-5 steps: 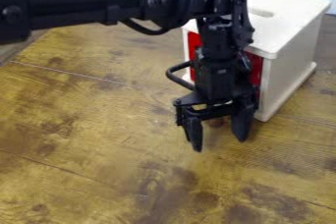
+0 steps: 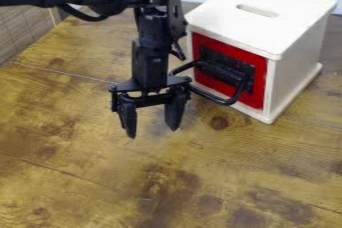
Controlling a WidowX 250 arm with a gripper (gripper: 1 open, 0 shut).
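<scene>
My black gripper hangs low over the wooden table in the middle of the camera view, its two fingers apart with nothing between them. To its right stands a white box with a slot in its top and a red front. A black handle-like fitting with a bar is on the red front, just beside the gripper, which appears apart from it.
The wooden table is clear in the front and on the left. A wall runs along the back behind the box, and a wooden edge shows at the upper left.
My gripper and arm have moved left and a little up, away from in front of the box, uncovering more of its red front and black fitting. The box stands where it was.
</scene>
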